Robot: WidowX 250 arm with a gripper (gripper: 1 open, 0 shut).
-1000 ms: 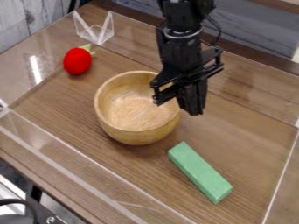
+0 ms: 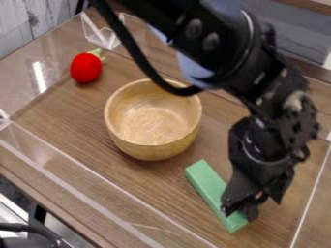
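Note:
My gripper [image 2: 253, 199] is low at the right, its open fingers at the right side of the green block [image 2: 207, 184], which lies on the wooden table at the bottom centre. The fingers hide part of the block's near end. A wooden bowl [image 2: 153, 108] sits left of the gripper.
A red tomato-like object [image 2: 85, 68] lies at the upper left, near a clear plastic stand. The table's left and lower-left area is mostly clear, with a dark cable at the bottom-left corner.
My gripper has come down and toward the viewer from above the area right of the bowl to the green block. The bowl and tomato look unmoved.

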